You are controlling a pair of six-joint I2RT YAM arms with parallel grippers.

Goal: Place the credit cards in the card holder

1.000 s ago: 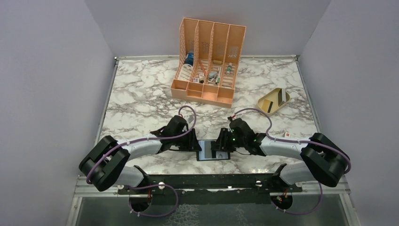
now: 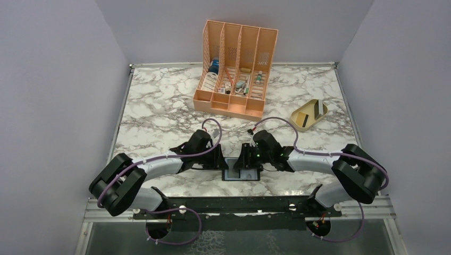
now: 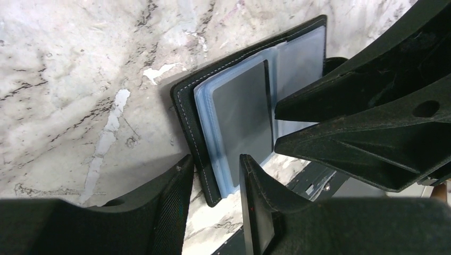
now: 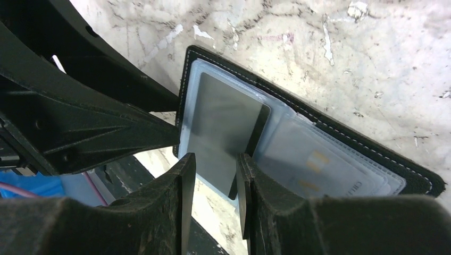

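The card holder lies unfolded and flat near the table's front edge, with a black cover and clear sleeves. Inside one sleeve sits a dark grey card; only a narrow black strip shows along its edge. My left gripper is slightly open at the holder's outer end, one finger beside the cover and the other over the sleeve. Over the same card, my right gripper is also a little open, a fingertip at the card's black edge. I see nothing pinched in either gripper.
A tan tray at the right holds a dark card and other flat pieces. At the back stands an orange divided organiser with small items. Marble table is free on the left side behind the arms.
My right gripper has moved left over the holder. The card has slid left, deeper into its sleeve, and its black exposed band has shrunk to a thin strip. The left gripper has barely moved.
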